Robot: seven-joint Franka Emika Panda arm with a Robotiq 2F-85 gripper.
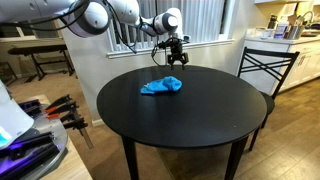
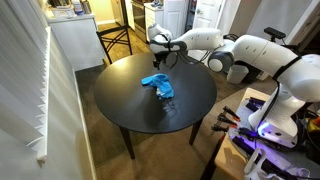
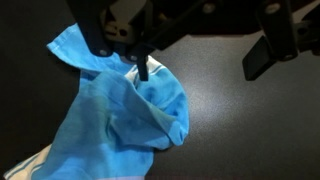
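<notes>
A crumpled blue cloth (image 1: 162,86) lies on the dark round table (image 1: 215,100), left of the table's middle in exterior view 1. Above the cloth, and apart from it, my gripper (image 1: 170,66) hangs pointing down. In the wrist view the cloth (image 3: 120,120) fills the lower left, with a white patch and a striped edge showing. One finger (image 3: 138,62) overlaps the cloth in that view, while the other finger (image 3: 262,58) is over bare tabletop. The fingers are open with a wide gap, and nothing is between them.
A black chair (image 1: 268,68) stands at the table's far right side. The rest of the tabletop is clear. A wooden stand (image 2: 228,158) holding the arm's base is beside the table in exterior view 2.
</notes>
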